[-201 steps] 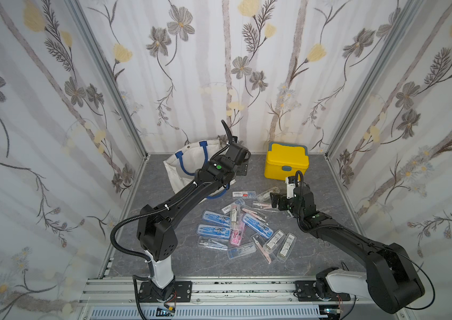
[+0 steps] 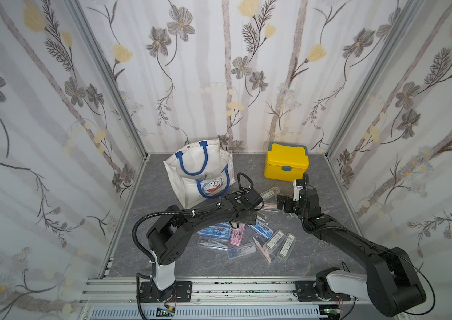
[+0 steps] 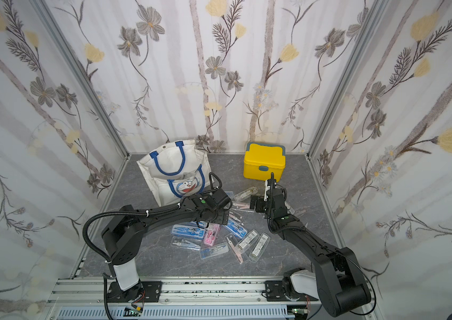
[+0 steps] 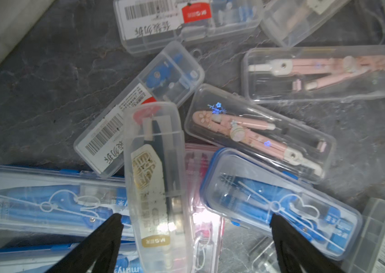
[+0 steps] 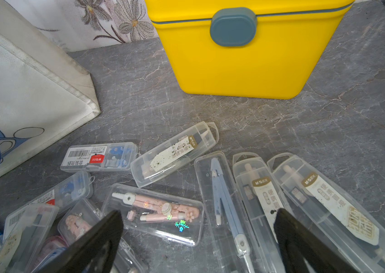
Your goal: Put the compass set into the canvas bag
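Several clear-cased compass sets lie spread over the grey table. My left gripper is open above the pile, its fingers (image 4: 93,248) well apart. Between and beyond them shows a case with a white label (image 4: 156,195), lying across a pink set (image 4: 203,227) and blue sets (image 4: 283,204). My right gripper also stands open, over a pink compass set (image 5: 158,213) and a case with a light blue compass (image 5: 224,195); nothing is between its fingers. The white canvas bag (image 2: 186,186) with blue handles stands upright at the back left, partly behind my left arm.
A shut yellow box (image 2: 285,162) with a grey latch stands at the back right. Open table lies between it and the bag. Labelled cases (image 2: 286,246) lie near the front, and the left front of the table is bare.
My left arm has come away from in front of the bag, down and toward the front over the pile. The right gripper has shifted slightly to the right.
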